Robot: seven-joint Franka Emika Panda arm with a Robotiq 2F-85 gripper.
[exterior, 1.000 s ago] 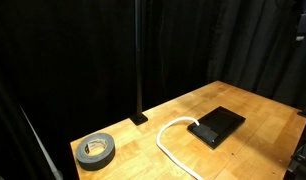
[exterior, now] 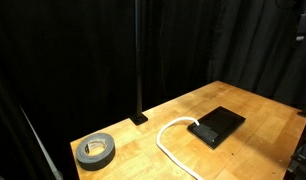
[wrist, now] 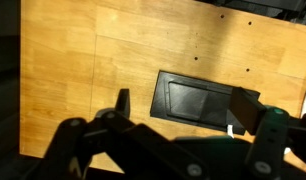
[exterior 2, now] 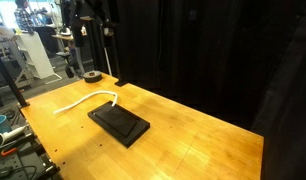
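Observation:
A flat black rectangular pad or tray (exterior: pixel 223 122) lies on the wooden table; its raised rim shows in the second exterior view (exterior 2: pixel 119 124) and in the wrist view (wrist: pixel 200 101). One end of a white cable (exterior: pixel 164 142) reaches its edge, and the rest curves over the table. In the wrist view my gripper is above the pad, its two dark fingers (wrist: pixel 123 102) wide apart. Nothing shows between them. The gripper's body hides part of the pad's near side and of the cable.
A roll of grey tape (exterior: pixel 95 151) lies near the table's corner, beyond the cable. A black pole base (exterior: pixel 138 118) stands at the back edge, before dark curtains. Bare wood (exterior 2: pixel 198 130) extends widely to one side of the pad.

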